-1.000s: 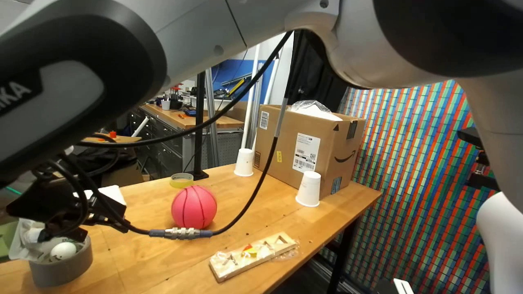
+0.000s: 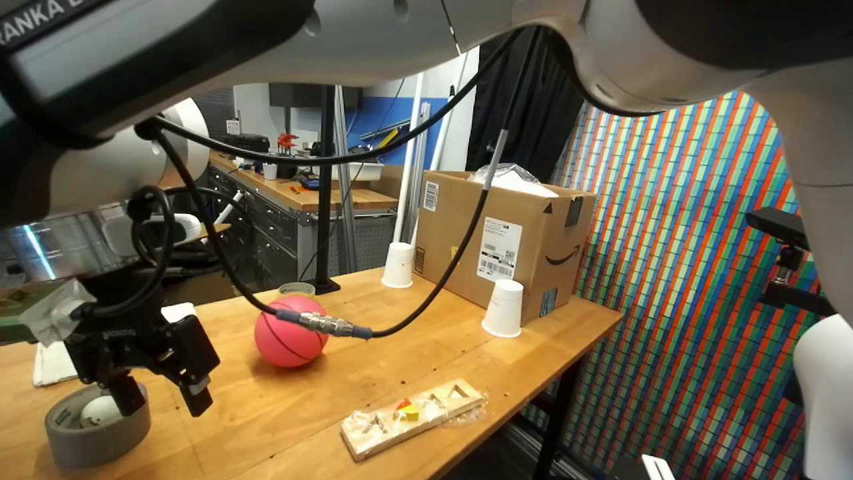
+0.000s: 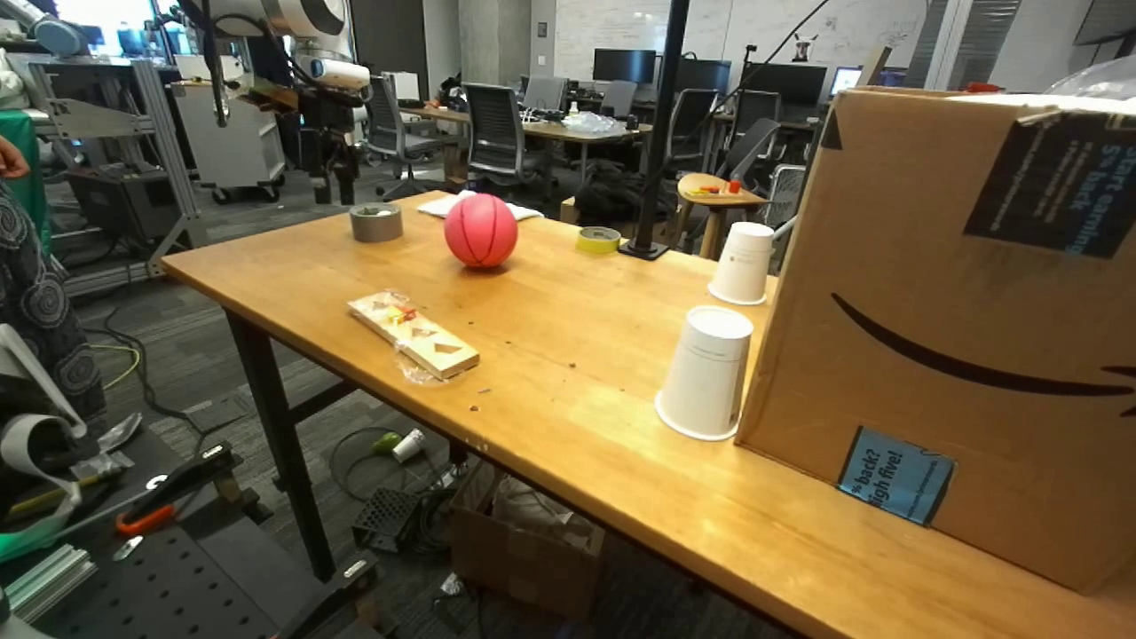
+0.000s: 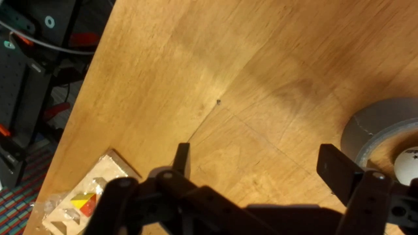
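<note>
My gripper is open, its two fingers wide apart with only bare tabletop seen between them. In exterior view 1 the gripper [image 2: 162, 397] hangs close to a grey tape roll [image 2: 76, 448], overlapping part of it from this angle. A white ball [image 2: 101, 411] sits inside that roll. At the right of the wrist view, the tape roll [image 4: 360, 129] and the white ball [image 4: 407, 166] lie beyond the right finger. A pink ball [image 2: 289, 340] with dark seams rests on the table, and exterior view 2 shows the pink ball [image 3: 481, 231] right of the roll.
A wooden shape board [image 2: 412, 420] with coloured pieces lies near the table edge. Two upturned white cups [image 2: 504, 309] [image 2: 397, 265] stand by a large cardboard box [image 2: 472, 232]. Yellow tape [image 3: 598, 240] and a black post [image 3: 651, 160] are at the back. Much of the tabletop is clear.
The arm and gripper have shifted, and the fingers now point down beside the tape roll. In exterior view 1 the pink ball has moved left, partly covering the yellow tape.
</note>
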